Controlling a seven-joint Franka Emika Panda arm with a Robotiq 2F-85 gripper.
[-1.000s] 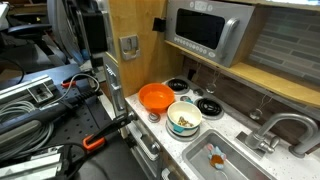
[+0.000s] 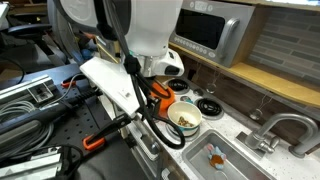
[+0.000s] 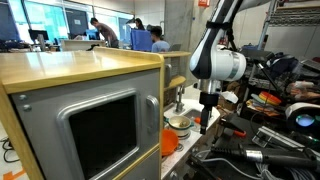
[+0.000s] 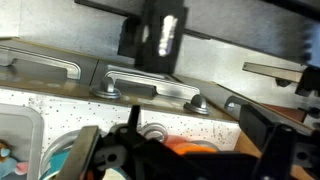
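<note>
My gripper is open in the wrist view, its black fingers point(image 4: 126, 148) apart with nothing visible between their tips. Just ahead of them are the counter's front edge and a metal drawer handle point(image 4: 150, 82) on the cabinet front. In exterior view 1, the white arm and the gripper point(image 2: 150, 110) are in front of the counter, partly covering the orange bowl point(image 2: 164, 101). Beside it stands a pale pot point(image 2: 184, 117) with small pieces inside. In exterior view 2, the gripper point(image 3: 200, 118) is at the near side of the counter.
A sink point(image 2: 228, 146) with a small colourful toy in it lies right of the pot. Behind are stove burners point(image 2: 209, 107), a tap point(image 2: 262, 132) and a microwave point(image 2: 205, 32). Another metal handle point(image 4: 42, 62) shows at the wrist view's left. Cables lie below the arm.
The arm has come into exterior view 1 from the upper left and moved right and lower, to the counter's front. It now hides part of the orange bowl. Bowl and pot look unmoved.
</note>
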